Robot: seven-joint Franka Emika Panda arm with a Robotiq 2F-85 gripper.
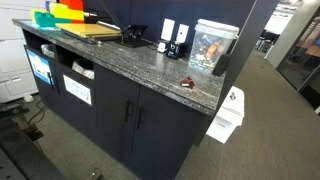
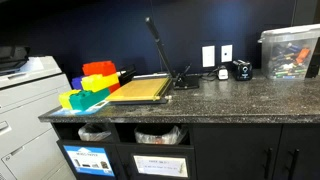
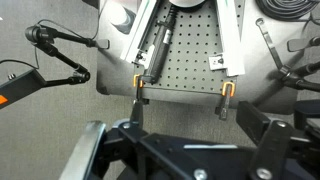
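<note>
At the bottom of the wrist view my gripper stands open, with no object between its fingers. It hangs over the grey floor beside the edge of a robot table (image 3: 185, 92). Neither exterior view clearly shows the gripper. On the granite counter (image 1: 140, 65) lies a small reddish-brown object (image 1: 187, 83), too small to make out. A clear plastic bin (image 1: 209, 47) of mixed small items stands near the counter's end. Big red, yellow, green and blue toy-brick shapes (image 2: 92, 88) sit at the other end.
Beside the brick shapes is a paper cutter (image 2: 142, 90) with its arm raised. A small black device (image 2: 242, 70) stands near the wall outlets. Orange clamps (image 3: 228, 90) and black stand legs (image 3: 65, 55) crowd the table edge. Mid-counter is mostly clear.
</note>
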